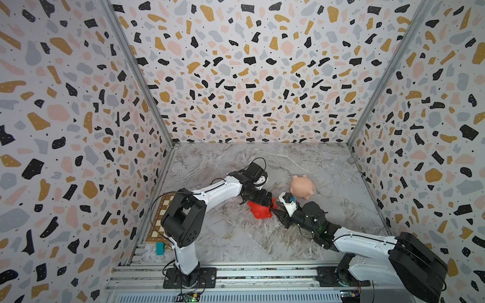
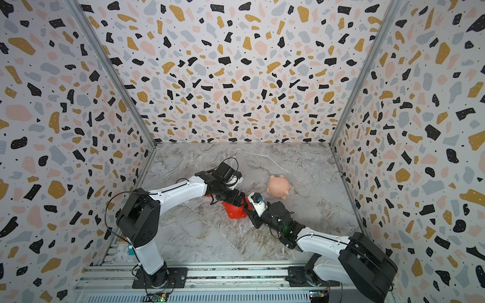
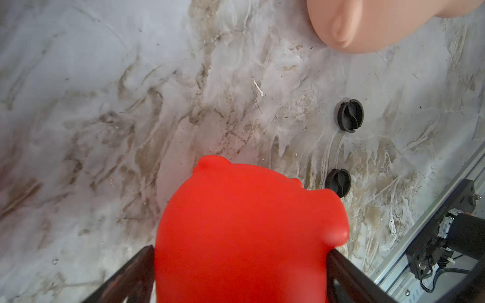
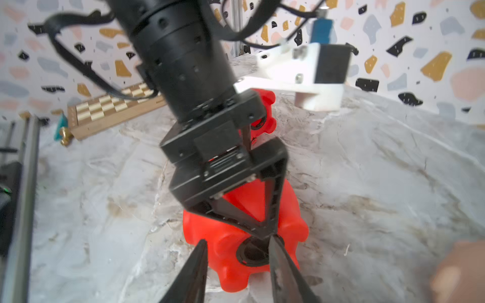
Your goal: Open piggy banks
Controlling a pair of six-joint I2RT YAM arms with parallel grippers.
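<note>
A red piggy bank (image 1: 260, 212) lies mid-table, its black stopper (image 4: 251, 252) facing my right wrist camera. My left gripper straddles it from above, fingers open on either side; whether they touch is unclear. My right gripper stands open just in front of that stopper, which is seen between its fingertips. A second red piggy bank (image 4: 266, 113) is partly hidden behind the left arm. A pink piggy bank (image 1: 302, 185) lies to the back right, and two loose black caps (image 3: 350, 115) lie on the table in the left wrist view.
A checkered board (image 4: 113, 103) with a teal item (image 1: 159, 248) sits at the left edge. The back and right of the marble table (image 1: 323, 156) are mostly clear. Metal rails run along the front edge.
</note>
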